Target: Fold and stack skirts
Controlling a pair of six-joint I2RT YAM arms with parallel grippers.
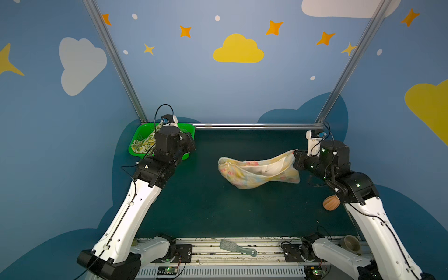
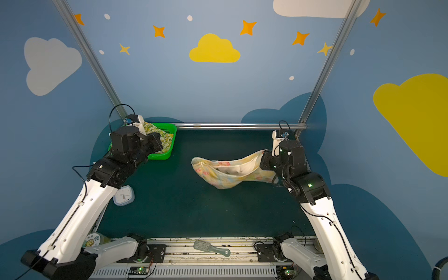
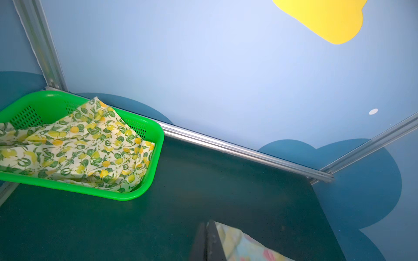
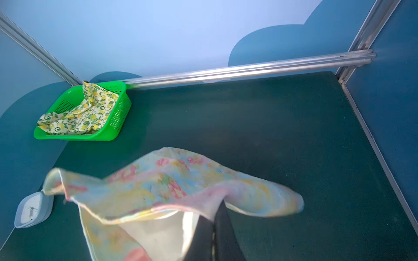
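A pastel floral skirt hangs and spreads over the middle of the table, its pale inside partly showing. My right gripper is shut on its edge, and the cloth drapes out to both sides of the fingertips. The skirt's left end looks free and is blurred in the right wrist view. My left gripper is shut, raised near the basket, and no cloth shows between its fingers. In the top views a gap separates it from the skirt, part of which shows beyond the fingers in the left wrist view.
At the back left stands a green basket holding lemon-print cloth. A small white container lies at the left edge. A brush rests on the front rail, and a brown object sits at the right. The front table is clear.
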